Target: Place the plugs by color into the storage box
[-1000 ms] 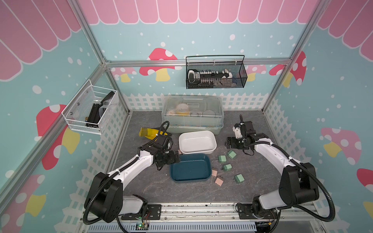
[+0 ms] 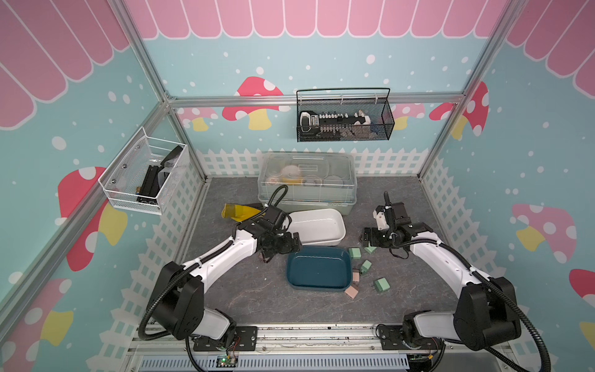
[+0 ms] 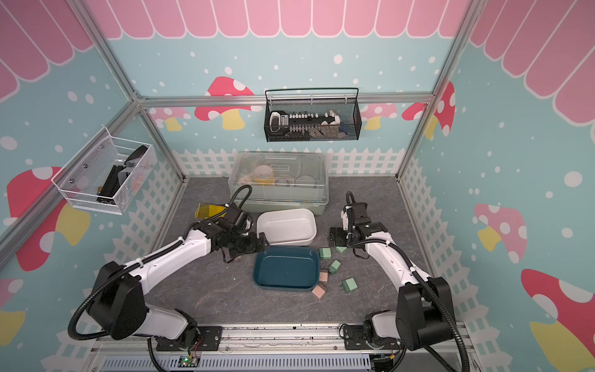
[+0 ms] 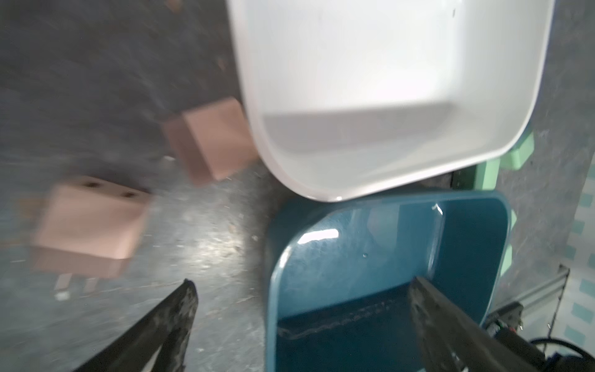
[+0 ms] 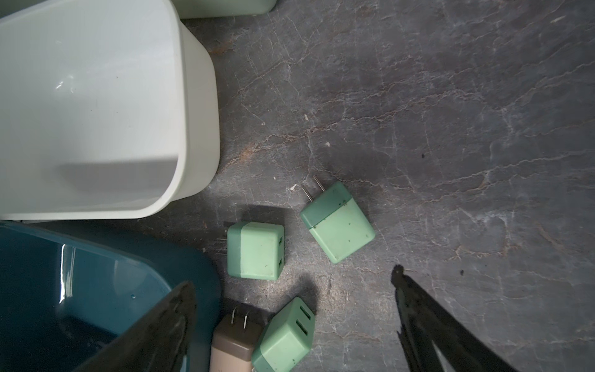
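Note:
A white bin (image 2: 316, 226) and a dark teal bin (image 2: 319, 268) stand empty, the teal one in front. My left gripper (image 2: 295, 241) is open at the teal bin's upper left corner. In the left wrist view the teal bin's left wall (image 4: 271, 310) lies between its spread fingers. Two pink plugs (image 4: 220, 137) (image 4: 93, 220) lie left of the bins. My right gripper stands open above green plugs (image 5: 255, 251) (image 5: 339, 223) (image 5: 288, 334). A pink plug (image 5: 234, 347) touches the teal bin's right side. Another green plug (image 2: 381, 284) and a pink plug (image 2: 351, 291) lie nearer the front.
A lidded clear box (image 2: 308, 183) stands behind the white bin. Yellow gloves (image 2: 240, 212) lie at the back left, close to the left arm. Bare table (image 5: 471, 155) stretches right of the plugs.
The teal bin has slid right along with my left gripper. The pink plugs at its right side and the nearby green plug have shifted right. My right arm has moved slightly.

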